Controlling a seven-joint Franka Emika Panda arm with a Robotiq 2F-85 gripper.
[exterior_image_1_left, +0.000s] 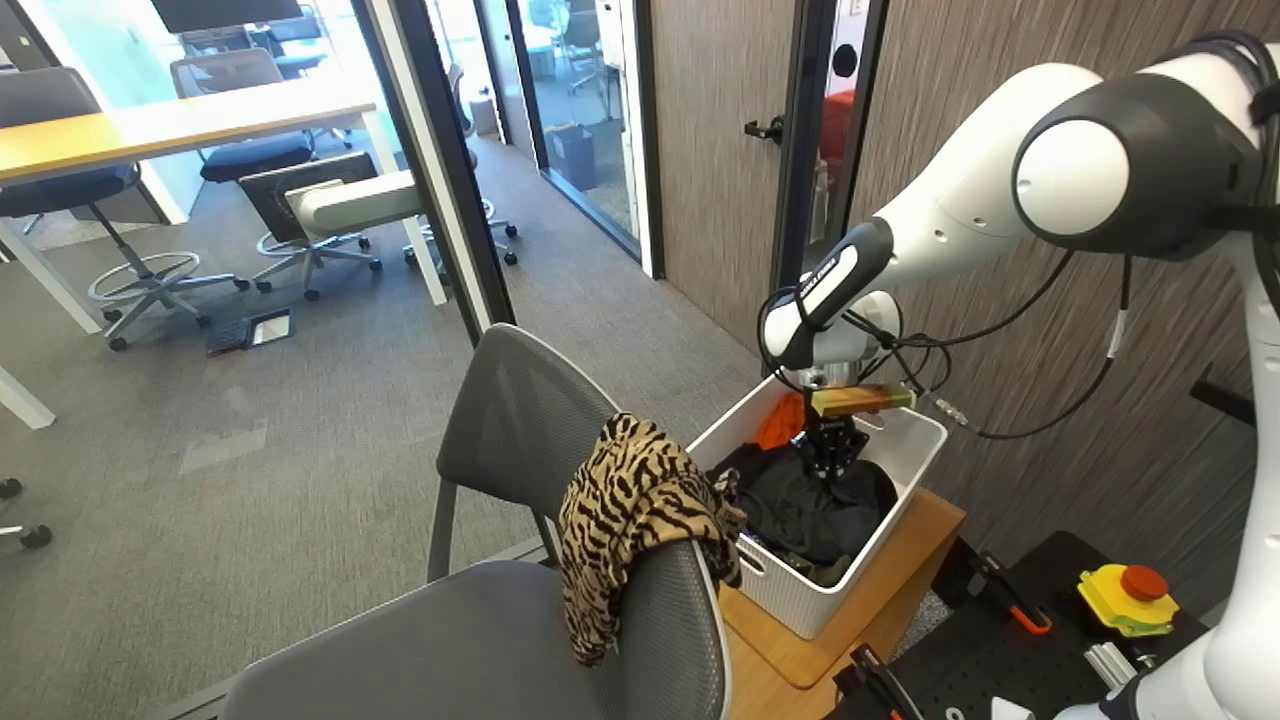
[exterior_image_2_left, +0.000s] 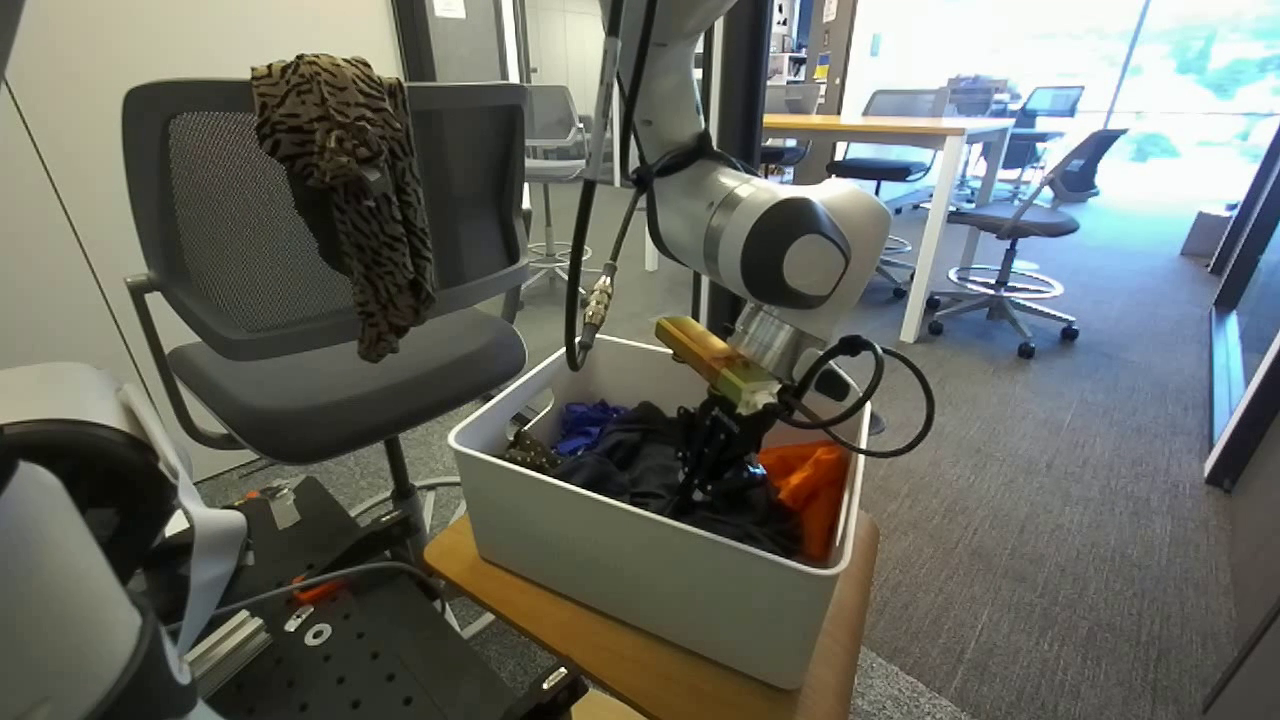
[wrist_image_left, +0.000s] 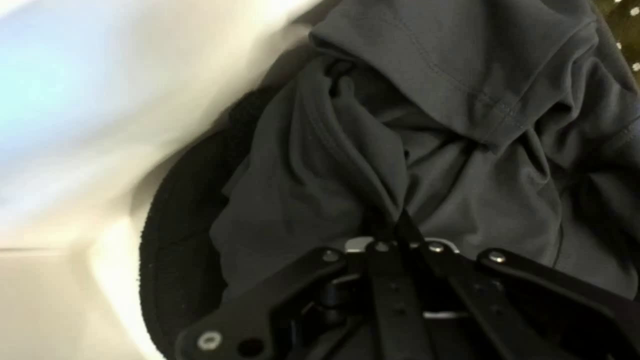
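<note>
Down inside the white bin, my gripper is shut on a fold of dark grey cloth. The pinched fold runs up to the fingertips in the wrist view, and the rest of the garment lies crumpled around it. In exterior view 2 the gripper reaches into the dark pile, its tips hidden among the cloth. Beside that pile are an orange cloth and a blue cloth. A tiger-striped cloth hangs over the back of a grey chair.
The bin stands on a wooden stand, its walls close around my gripper. A black perforated board with tools and a yellow box with a red button lie nearby. The chair's seat is bare.
</note>
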